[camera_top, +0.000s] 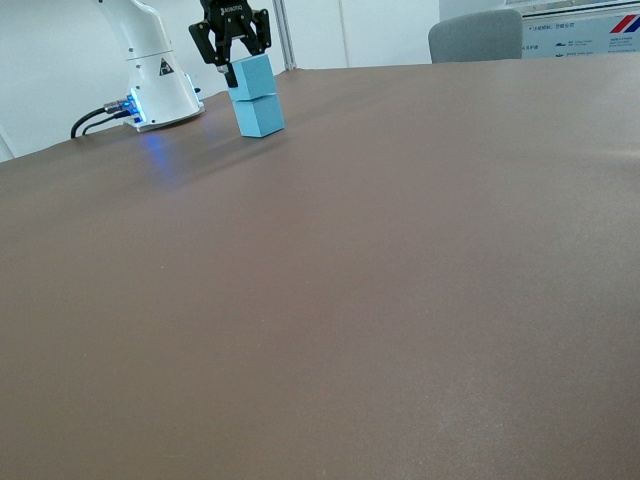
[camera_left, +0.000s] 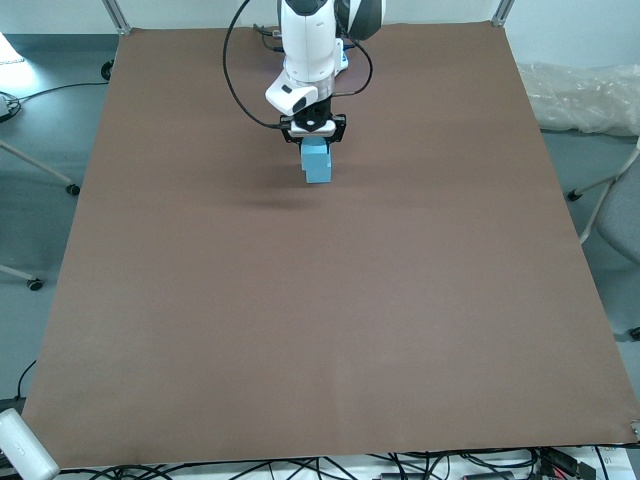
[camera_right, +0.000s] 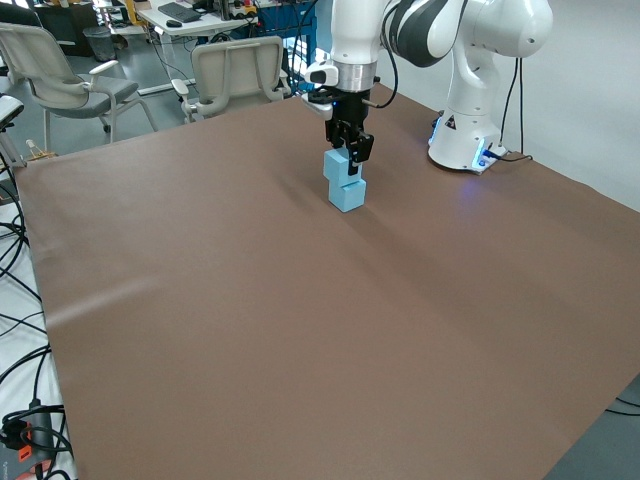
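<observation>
Two light blue cubes are stacked on the brown table (camera_left: 330, 300) toward the robot's base. The lower cube (camera_top: 259, 117) stands on the table; the upper cube (camera_top: 252, 77) rests on it, slightly offset in the left view. My black gripper (camera_top: 230, 62) is at the upper cube, its near finger down along that cube's side. In the right view the gripper (camera_right: 349, 150) covers much of the upper cube. Whether the fingers press on it is unclear.
The table is otherwise bare, with wide free room in front of and beside the stack. Cables (camera_right: 30, 350) run along one outer edge. Chairs and a desk stand beyond the table.
</observation>
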